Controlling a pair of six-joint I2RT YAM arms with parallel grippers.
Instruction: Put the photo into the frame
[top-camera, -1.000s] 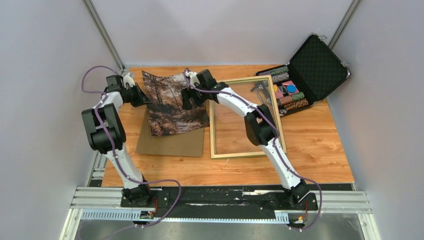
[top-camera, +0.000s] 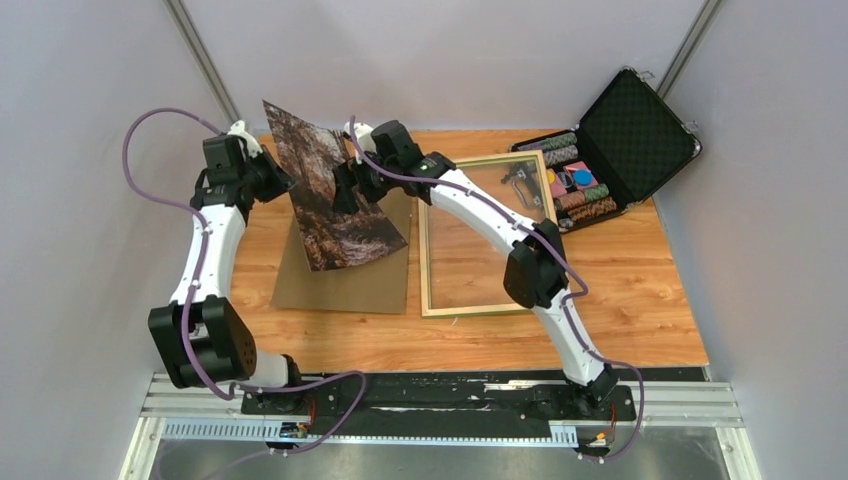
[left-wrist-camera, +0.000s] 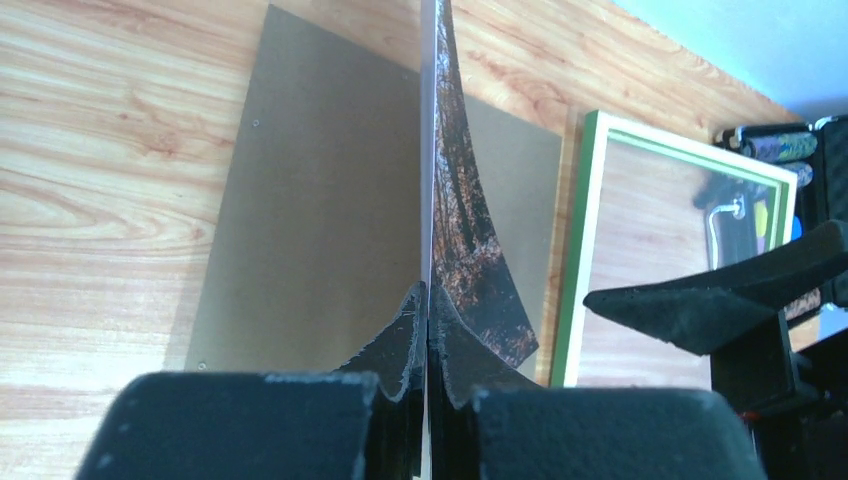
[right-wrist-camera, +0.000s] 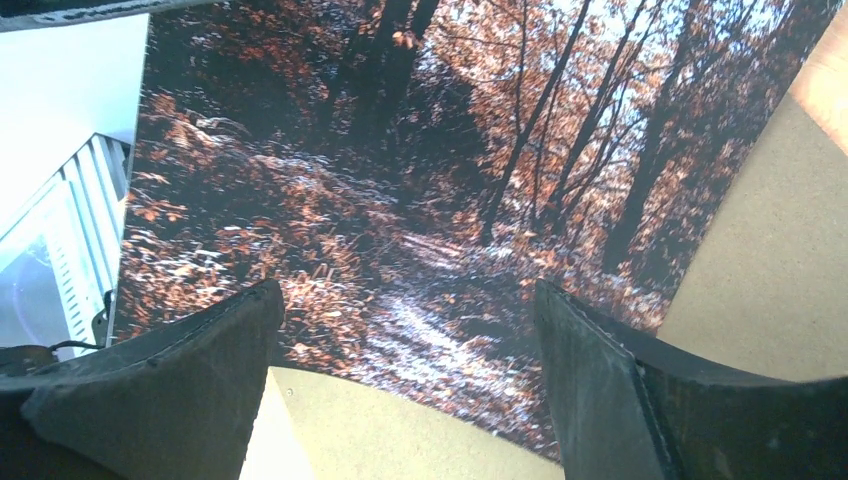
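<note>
The forest photo (top-camera: 325, 190) hangs tilted and slightly bent above the brown backing board (top-camera: 340, 290). My left gripper (top-camera: 290, 184) is shut on the photo's left edge; in the left wrist view the sheet stands edge-on, rising from between the closed fingertips. My right gripper (top-camera: 345, 190) is open over the photo's right part. In the right wrist view the photo (right-wrist-camera: 420, 240) lies beyond the spread fingers (right-wrist-camera: 215, 355), with its lower edge curving above the board. The wooden frame (top-camera: 424, 250) lies flat to the right of the board.
An open black case (top-camera: 640, 140) with poker chip rolls stands at the back right. Small metal items (top-camera: 525, 185) appear inside the frame's upper part. Bare table shows in front of the frame and to its right. A back wall closes off the far side.
My left gripper has risen, and the photo has lifted and tilted with it, its upper left corner going up. The right gripper came left over the photo, and is open.
</note>
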